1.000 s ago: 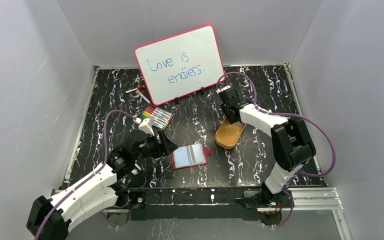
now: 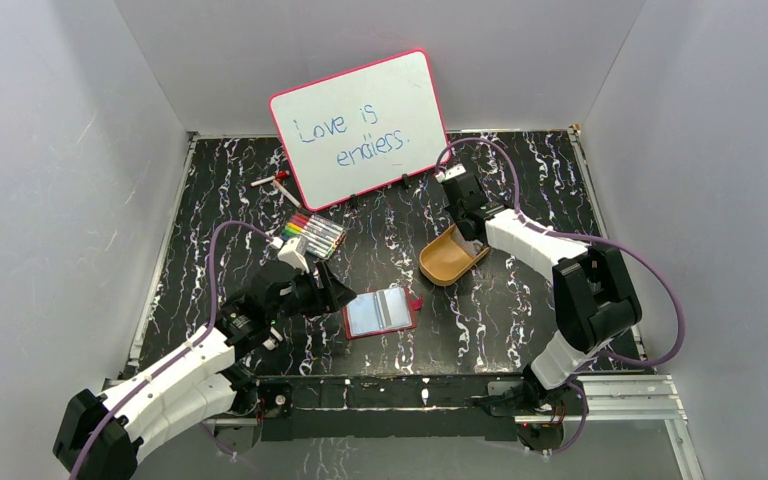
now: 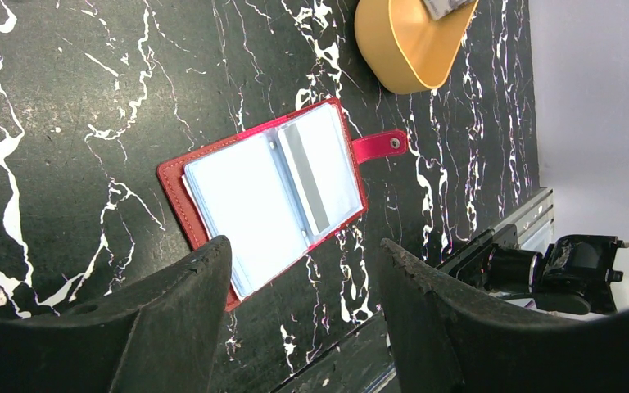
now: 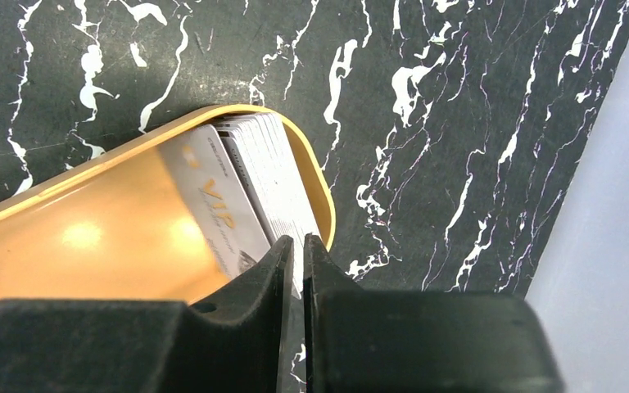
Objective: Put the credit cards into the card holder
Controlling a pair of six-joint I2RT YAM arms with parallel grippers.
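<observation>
The red card holder (image 3: 246, 213) lies open on the dark marble table, clear sleeves showing and its strap pointing right. My left gripper hangs over its left side, fingers apart, holding nothing. A yellow tray (image 4: 82, 237) sits at the right of the table; a stack of white cards (image 4: 266, 172) and a silver VIP card (image 4: 209, 201) lie at its end. My right gripper is just over these cards, its fingertips close together; whether anything is between them is unclear.
A whiteboard (image 2: 360, 100) stands at the back, with loose markers and a pack of colored pens (image 2: 312, 232) left of centre. Grey walls enclose the table. Bare table lies around the holder.
The yellow tray has turned, its near end swinging left. The right arm has shifted slightly right, uncovering more of the tray's contents. The left arm is unchanged.
</observation>
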